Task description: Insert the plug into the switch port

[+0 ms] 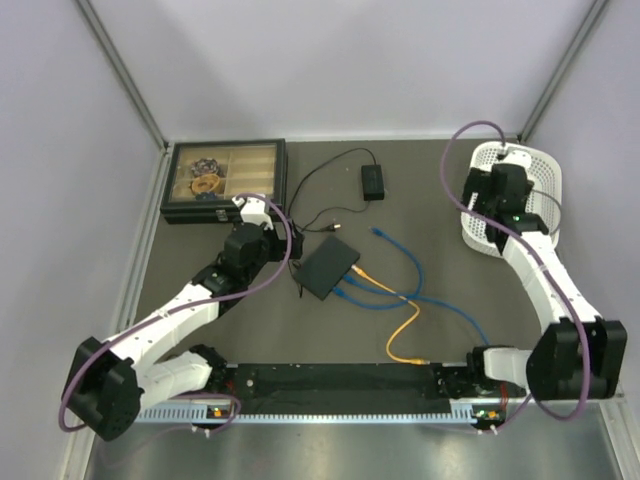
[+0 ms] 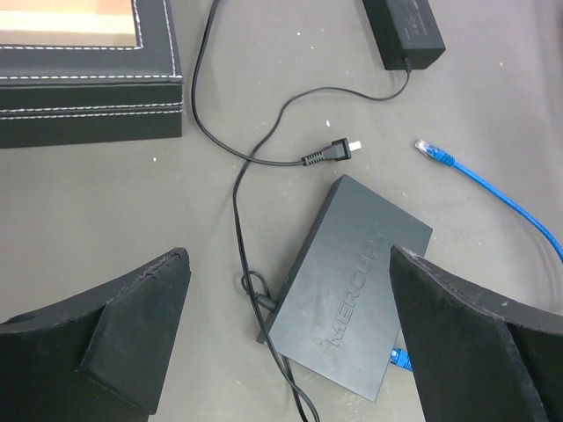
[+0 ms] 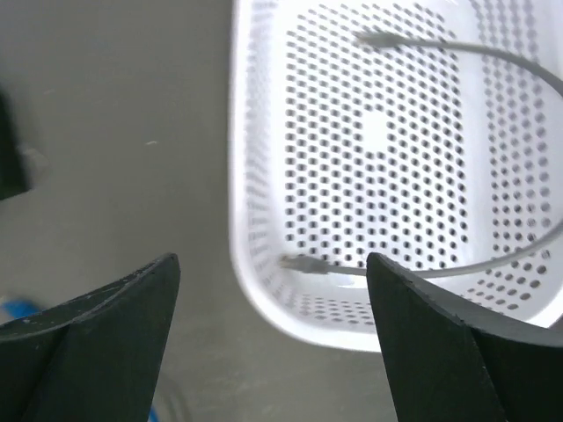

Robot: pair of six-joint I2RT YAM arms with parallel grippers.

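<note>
The dark Mercury switch (image 2: 352, 272) lies flat at the table's middle, with blue cables (image 1: 377, 302) and a yellow cable (image 1: 408, 330) at its right side. A black two-pin plug (image 2: 336, 150) lies on the table just behind it. A loose blue cable end (image 2: 435, 152) lies nearby. My left gripper (image 1: 282, 242) hangs open above the switch's back left, nothing between its fingers. My right gripper is open and empty over the white basket at the right, its view blurred.
A black case (image 1: 222, 175) stands at back left, a power adapter (image 1: 372, 182) at back centre. The white basket (image 1: 548, 172) holds a grey cable. The table right of the switch carries loose cables.
</note>
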